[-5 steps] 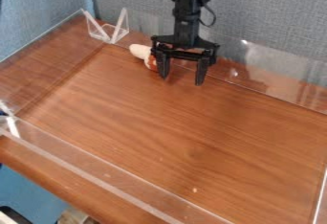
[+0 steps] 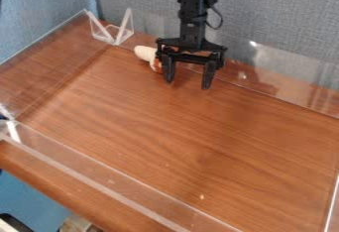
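Observation:
My black gripper (image 2: 188, 72) hangs at the back centre of the wooden table (image 2: 172, 157), its two fingers apart and pointing down with nothing visible between them. Just to its left, partly hidden behind it, lies a small white and orange object (image 2: 147, 54), too small to identify.
Clear plastic walls edge the table. A clear plastic open frame (image 2: 113, 28) stands at the back left corner. Grey padded panels (image 2: 279, 28) rise behind. The middle and front of the tabletop are clear.

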